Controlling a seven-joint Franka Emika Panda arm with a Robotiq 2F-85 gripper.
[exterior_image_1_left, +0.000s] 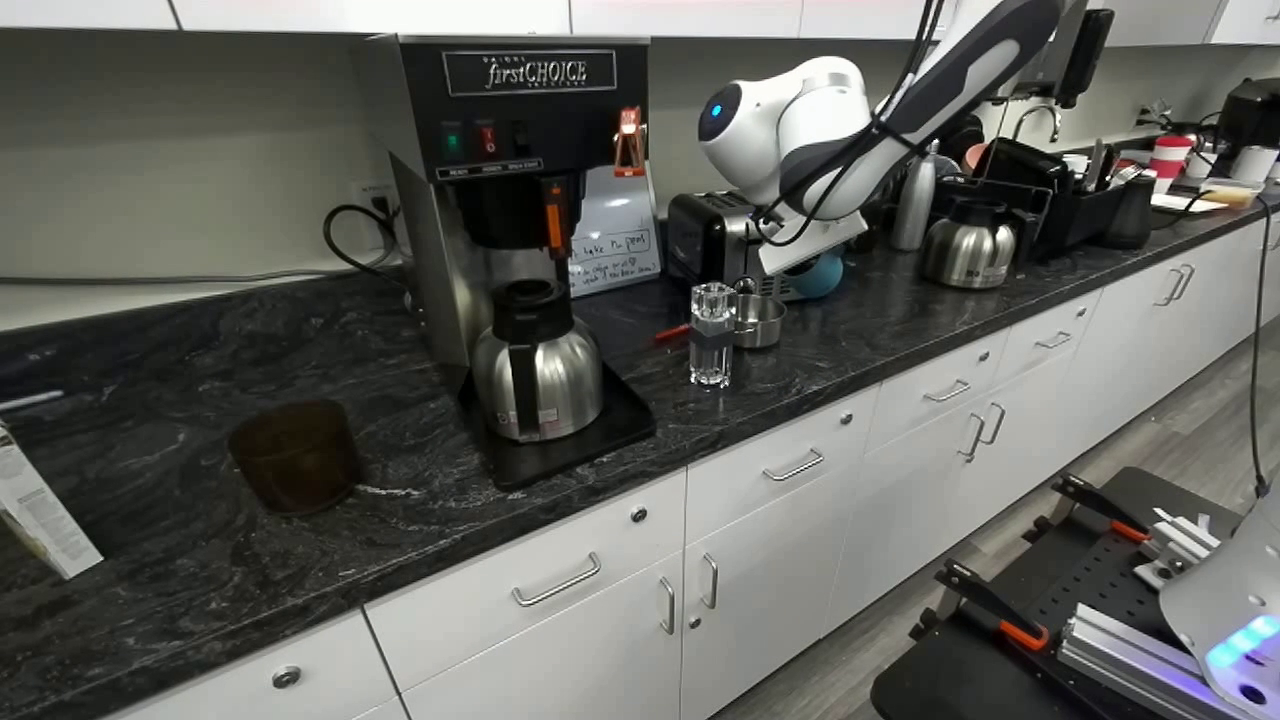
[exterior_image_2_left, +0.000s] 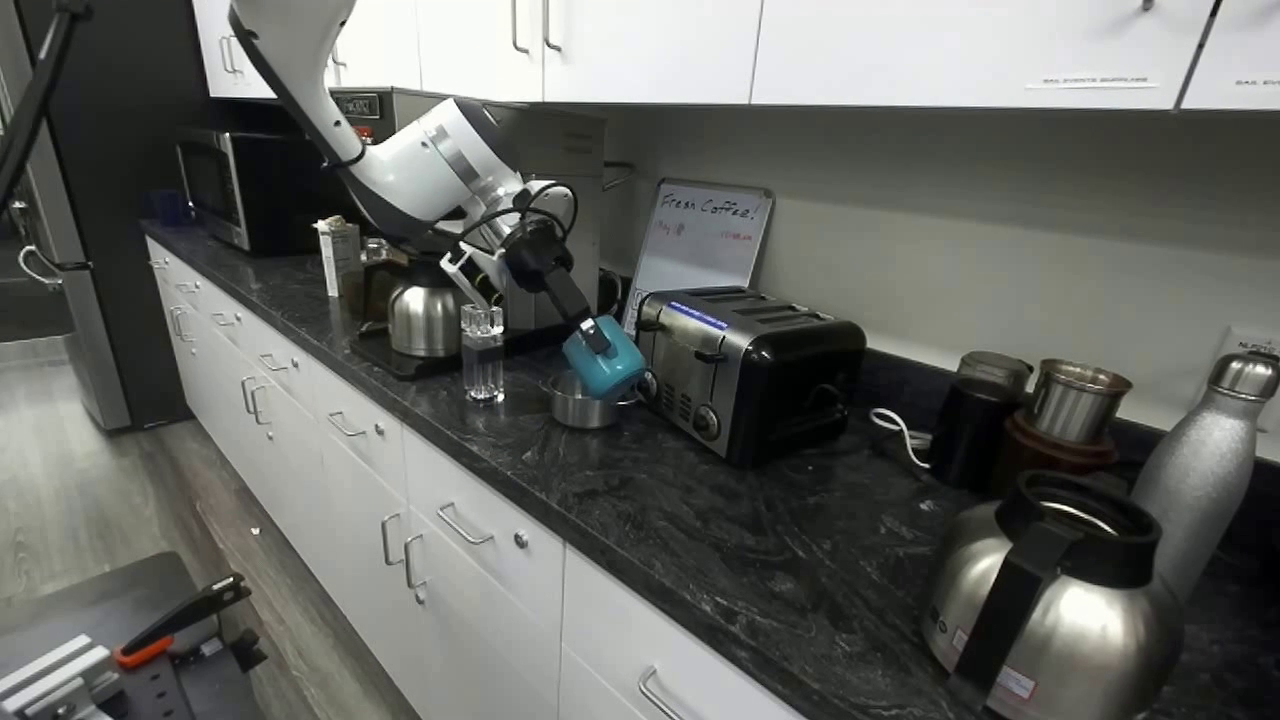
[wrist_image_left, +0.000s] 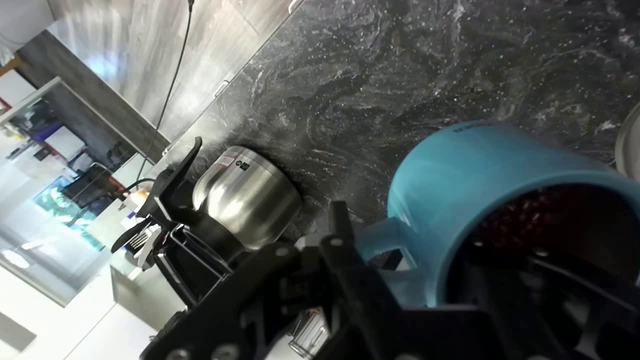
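Note:
My gripper is shut on the handle side of a teal mug, which hangs tilted above the counter. Just under the mug in exterior view 2 is a small metal pan; whether the rim is exactly over it is hard to judge. Looking into the mug from the wrist, I see something dark reddish inside and a black finger by the handle. Exterior view 1 shows only part of the mug, below the arm. Nothing can be seen coming out of it.
Close beside the mug stands a toaster. A clear grinder-like container is left of the pan, with the coffee maker beyond. A steel carafe and a bottle occupy the near end. Counter in front of the toaster is free.

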